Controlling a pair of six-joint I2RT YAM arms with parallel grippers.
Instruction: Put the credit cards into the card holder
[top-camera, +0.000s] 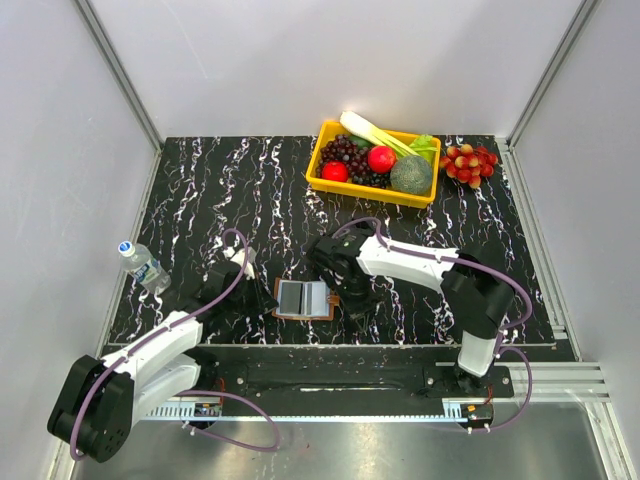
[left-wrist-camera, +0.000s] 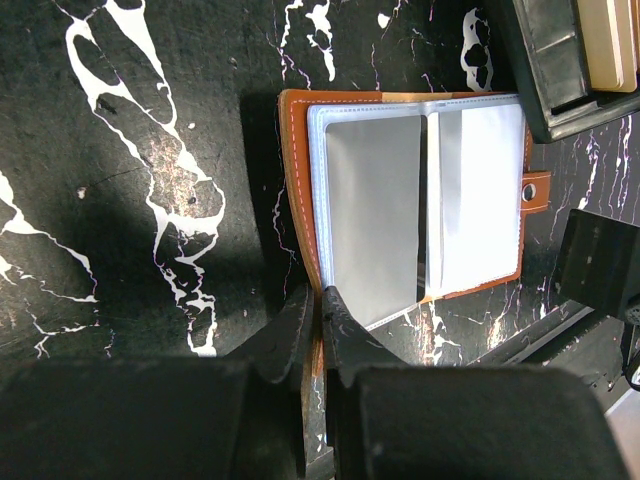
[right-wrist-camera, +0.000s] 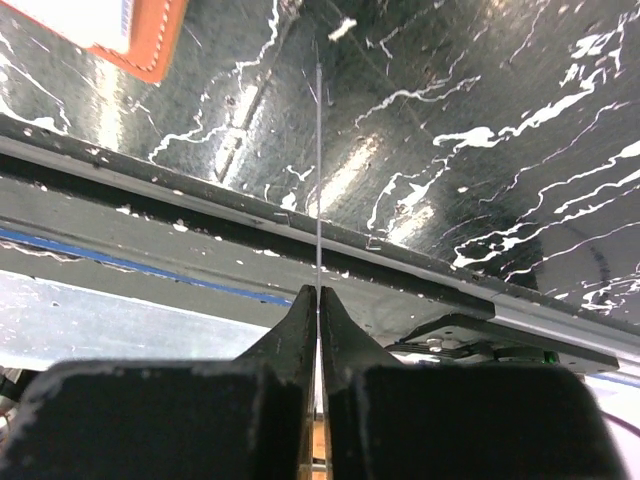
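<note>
The open brown card holder (top-camera: 303, 300), with clear sleeves inside, lies at the table's front edge. In the left wrist view my left gripper is shut on the near left edge of the holder (left-wrist-camera: 372, 200). My right gripper is shut on a thin card (right-wrist-camera: 319, 170), seen edge-on as a fine line reaching past its fingertips. A corner of the holder (right-wrist-camera: 150, 40) shows at upper left in the right wrist view, apart from that card.
At the back stands a yellow basket (top-camera: 372, 191) of fruit and vegetables, with red grapes (top-camera: 468, 165) to its right. A water bottle (top-camera: 145, 267) lies at the left. Between basket and holder my right arm reaches over the black table (top-camera: 265, 215).
</note>
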